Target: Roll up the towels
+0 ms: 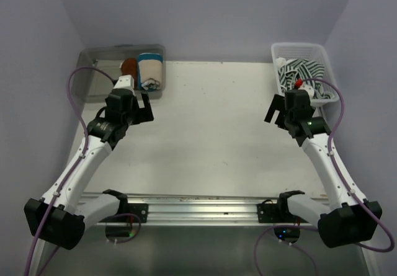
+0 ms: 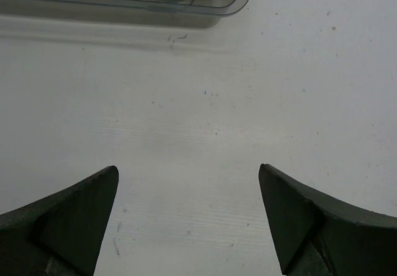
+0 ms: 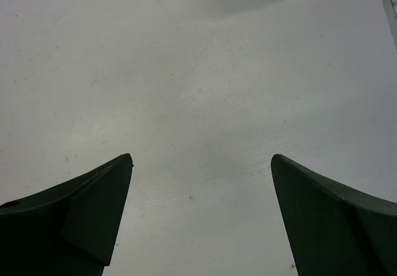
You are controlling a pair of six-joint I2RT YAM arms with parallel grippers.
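In the top view, a grey clear bin [image 1: 98,87] at the back left holds a brown towel [image 1: 129,67] and a cream towel with a blue band [image 1: 150,71]. A white basket [image 1: 329,77] at the back right holds green-and-white striped towels [image 1: 301,68]. My left gripper is open over bare table, just in front of the bin, whose edge shows at the top of the left wrist view. My right gripper stands open over bare table near the basket, with nothing between its fingers.
The middle of the white table [image 1: 205,139] is clear. A metal rail [image 1: 198,208] runs along the front edge, and grey walls surround the back and sides.
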